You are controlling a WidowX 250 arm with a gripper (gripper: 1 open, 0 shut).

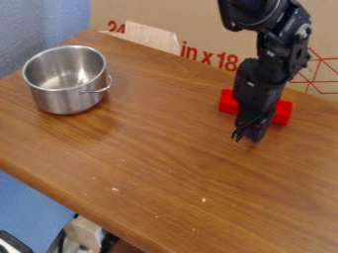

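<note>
My black gripper [247, 130] points down at the right of the wooden table [172, 198], its shut tips low near the tabletop just in front of a red bar [280, 112]. The bar lies on the table, its middle hidden behind my gripper; whether they touch I cannot tell. A steel pot [66, 89] with side handles stands at the back left.
A cardboard panel [158, 15] with red print stands behind the table's back edge, with a pale piece [150, 35] near it. The table's middle and front are clear; its left edge drops off diagonally at lower left.
</note>
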